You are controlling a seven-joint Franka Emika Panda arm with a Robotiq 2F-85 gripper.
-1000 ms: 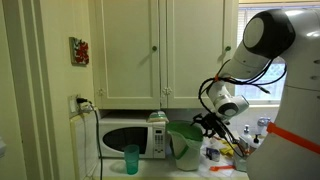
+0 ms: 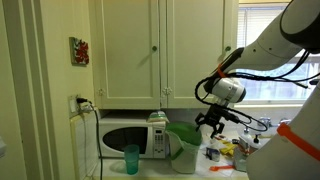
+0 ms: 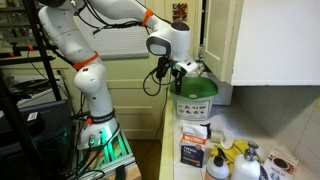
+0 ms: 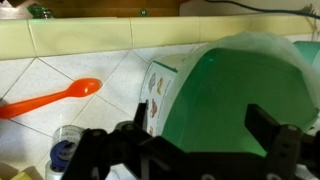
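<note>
My gripper is open, its dark fingers spread apart with nothing between them. Below it in the wrist view is a white bin with a green inside (image 4: 215, 90), partly covered by the fingers. An orange spoon (image 4: 52, 98) lies on the white tiled counter left of the bin. In exterior view 1 the gripper (image 2: 208, 130) hangs at the right of the green-lined bin (image 2: 184, 150). From exterior view 2 the bin (image 3: 196, 108) stands under the arm's wrist, and the dark fingers are visible just above its green inside.
A teal cup (image 2: 132, 158) stands before the microwave (image 2: 126, 136). Several jars and bottles crowd the counter, among them a white bottle (image 3: 247, 165) and a brown-labelled container (image 3: 190, 155). Upper cabinets (image 2: 128, 55) hang above. Cluttered counter (image 3: 280, 135) shows at the right in exterior view 2.
The arm's wrist has shifted a little to the left and upward in exterior view 1, and its upper link has swung to the right. The bin and the cup have not moved.
</note>
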